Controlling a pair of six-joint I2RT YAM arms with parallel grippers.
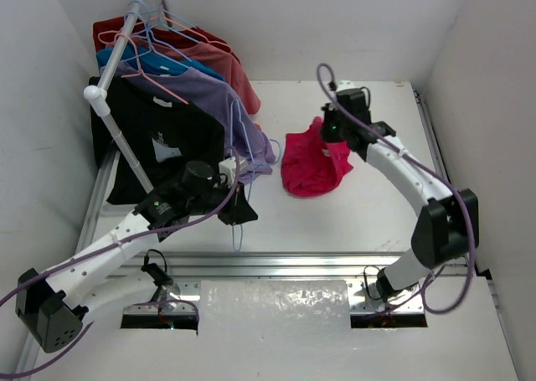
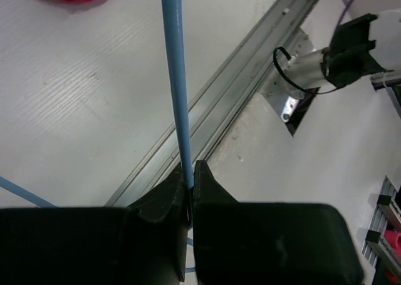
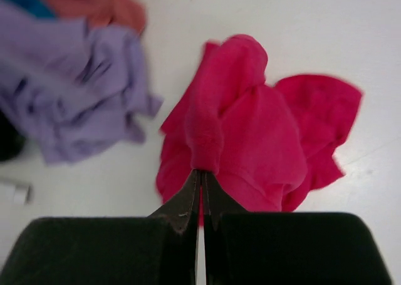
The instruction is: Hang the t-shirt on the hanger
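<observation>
A thin blue hanger [image 2: 177,78] runs up from between the fingers of my left gripper, which is shut on it above the table's front. The crumpled pink-red t-shirt [image 1: 306,172] lies on the white table, bunched up on its far side. Over that bunched part is my right gripper [image 1: 328,130], blurred in the top view. In the right wrist view, a raised fold of the t-shirt [image 3: 207,131] comes down to the closed fingertips of my right gripper, pinched at their tips.
On the left a white rack [image 1: 126,142] carries several garments on hangers, among them a black shirt [image 1: 146,126] and a purple shirt [image 1: 197,105] close to my left gripper. The table's right side [image 1: 385,230] is bare.
</observation>
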